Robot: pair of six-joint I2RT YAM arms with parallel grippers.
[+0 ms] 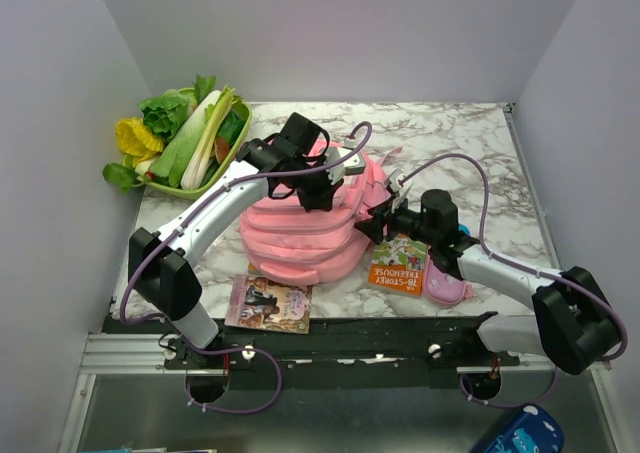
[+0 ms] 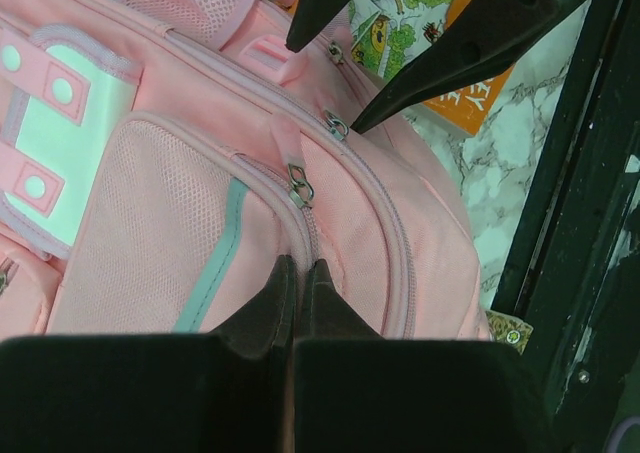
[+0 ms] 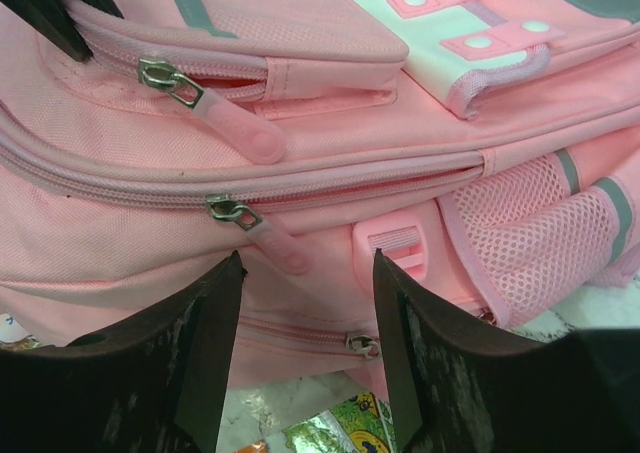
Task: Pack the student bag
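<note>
The pink backpack (image 1: 305, 243) lies on the marble table under both arms. My left gripper is shut on the corded edge of its front pocket (image 2: 165, 208), just below that pocket's zipper pull (image 2: 287, 143). In the right wrist view the left fingers (image 3: 60, 23) touch the same pocket edge. My right gripper stands open at the bag's right side. Between its fingertips, as seen there, hangs a pink zipper pull (image 3: 280, 245) on the larger compartment's zipper, which is parted open to the right of the pull. The bag's inside is hidden.
An orange-and-green book (image 1: 397, 273) and a pink case (image 1: 443, 283) lie right of the bag. Another book (image 1: 268, 304) sits at the front edge. A green basket (image 1: 247, 131) of vegetables fills the back left. The back right of the table is clear.
</note>
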